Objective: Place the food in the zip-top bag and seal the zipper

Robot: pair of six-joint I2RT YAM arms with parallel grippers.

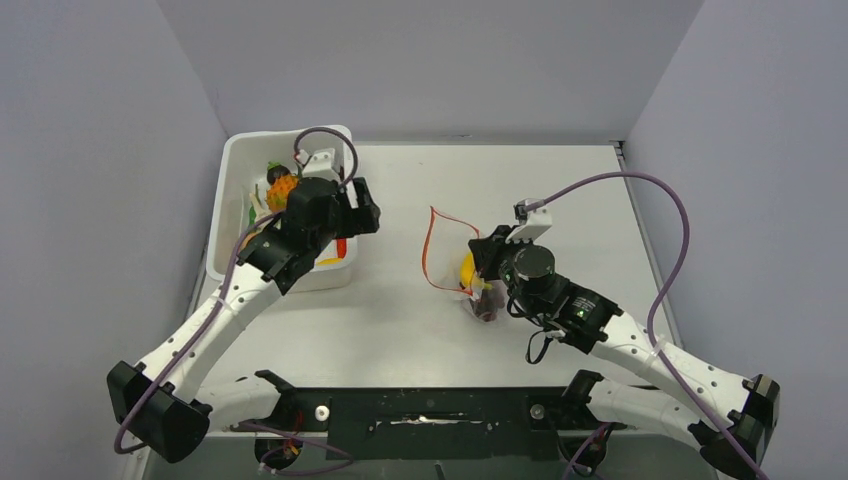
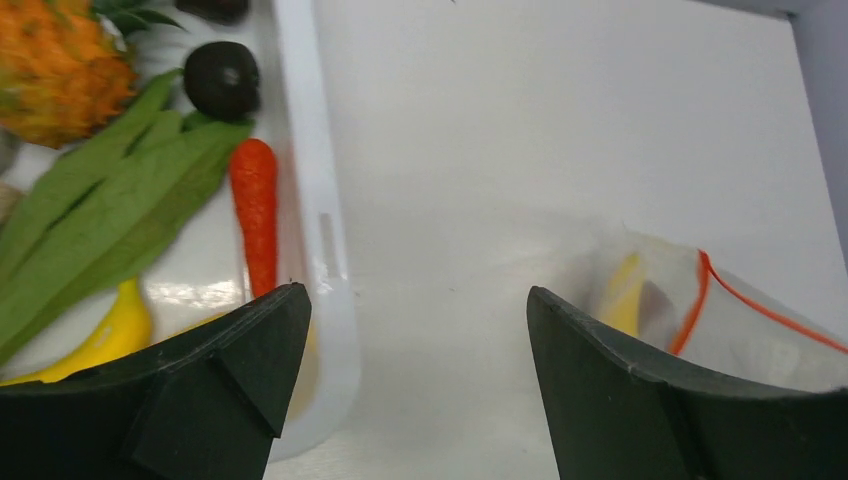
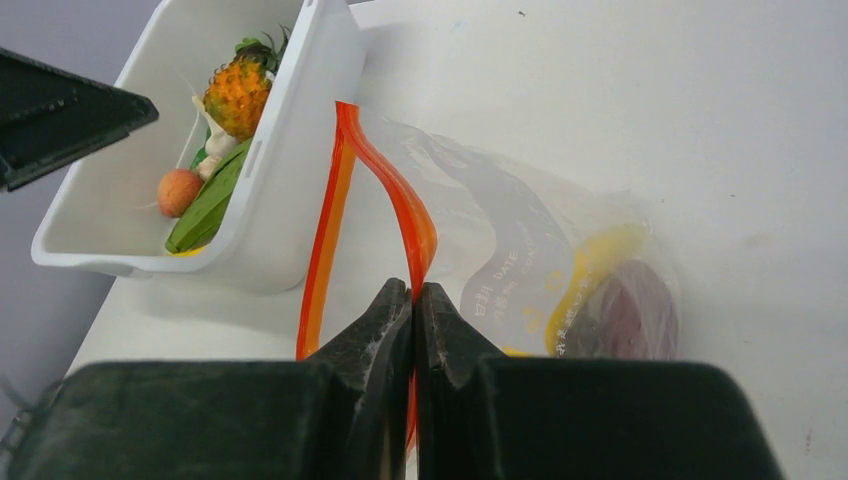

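A clear zip top bag [image 1: 455,285] with an orange-red rim lies mid-table, a yellow food piece [image 1: 466,268] and something dark red [image 3: 630,305] inside. My right gripper [image 1: 478,250] is shut on the bag's rim [image 3: 415,225], seen between its fingers in the right wrist view. My left gripper [image 1: 355,205] hangs open over the right side of the white food bin [image 2: 325,200], with a carrot [image 2: 258,210], leaves [image 2: 120,200] and a banana [image 2: 115,330] below it.
The bin also holds a spiky orange fruit [image 2: 60,80], a dark round item [image 2: 220,80] and an orange [image 3: 178,192]. The table [image 1: 540,180] is clear behind and right of the bag; walls surround it.
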